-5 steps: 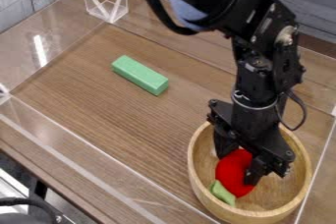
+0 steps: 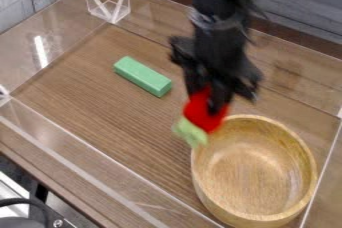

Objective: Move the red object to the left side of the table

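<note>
The red object [image 2: 202,109], which has a pale green part at its lower end, is blurred by motion. It hangs in the air just above and left of the bowl's upper rim. My gripper [image 2: 211,97] comes down over it from above and is shut on it. The fingers themselves are smeared and largely merge with the dark arm.
A round wooden bowl [image 2: 202,177] stands empty at the lower right. A green block [image 2: 142,76] lies left of the gripper, and a clear plastic corner piece stands at the back left. The table's left and front left [image 2: 94,132] are bare.
The red object with its green end has gone from inside the bowl up and to the left, out over the rim, together with my gripper. The bowl and the green block have stayed put.
</note>
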